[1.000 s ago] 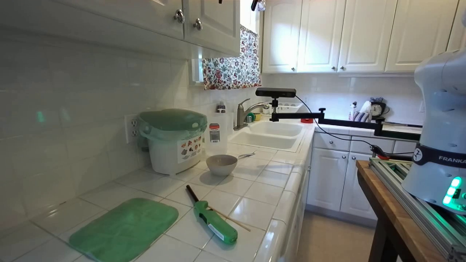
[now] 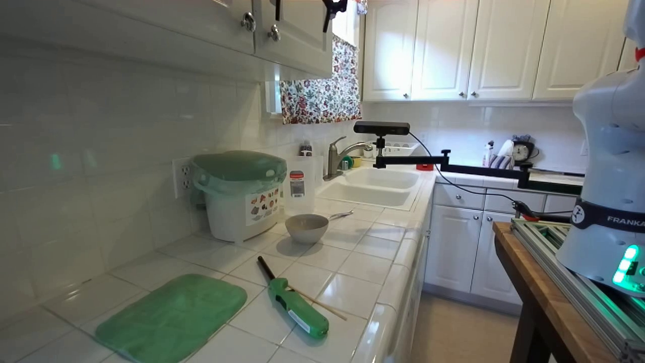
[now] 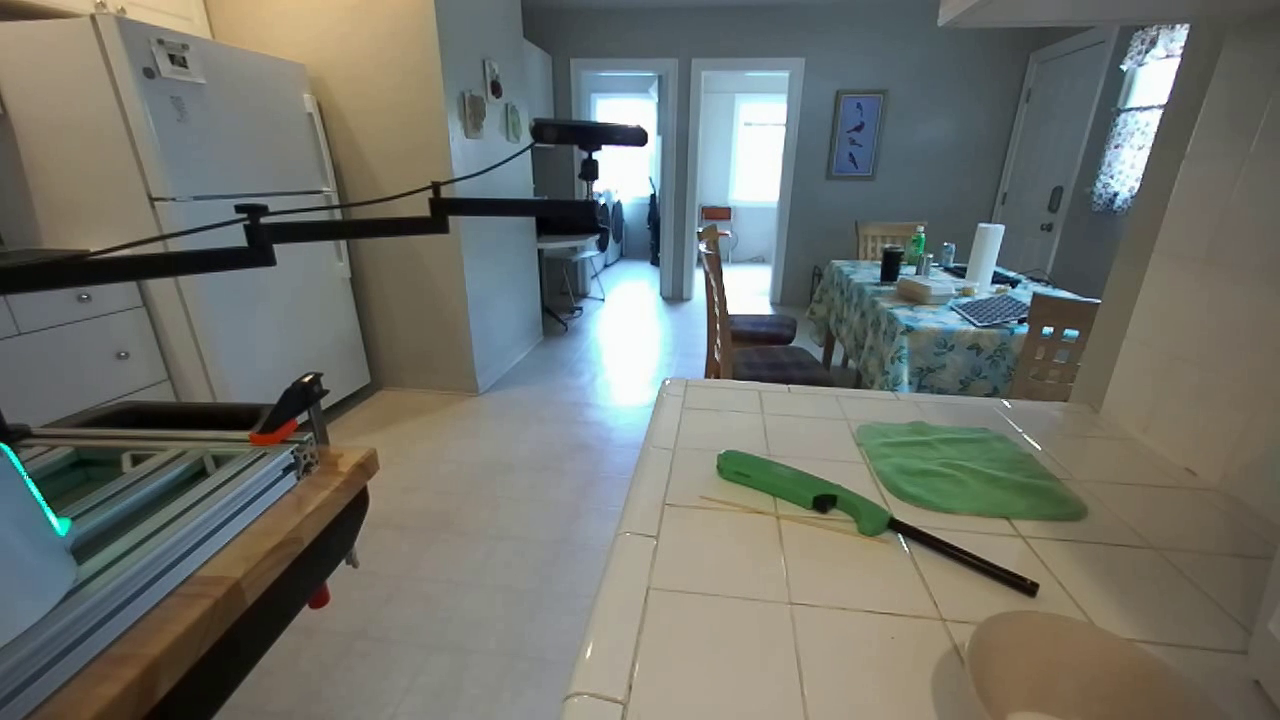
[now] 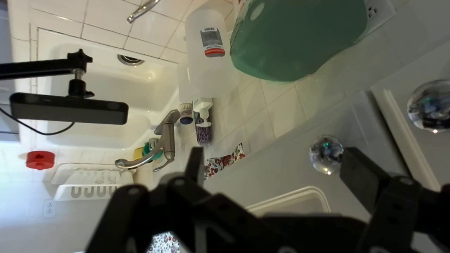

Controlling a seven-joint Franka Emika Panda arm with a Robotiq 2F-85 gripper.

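Note:
My gripper is open with nothing between its fingers. It is raised high beside the white wall cabinet; exterior view 1 catches only its dark fingertips at the top edge, in front of the cabinet doors. One round metal knob shows between the fingers in the wrist view, farther off than they are; a second knob is near the right edge. Exterior view 1 has the two cabinet knobs side by side, both doors closed. In exterior view 2 the gripper is out of sight.
Below on the tiled counter are a green cloth, a green lighter with a thin stick beside it, a grey bowl and a green-lidded bin. The sink lies beyond. A camera bar juts over the aisle.
My fingers have come lower and farther left in exterior view 1, nearer the cabinet knobs. The upper arm at the right has shifted too. Counter objects have stayed put.

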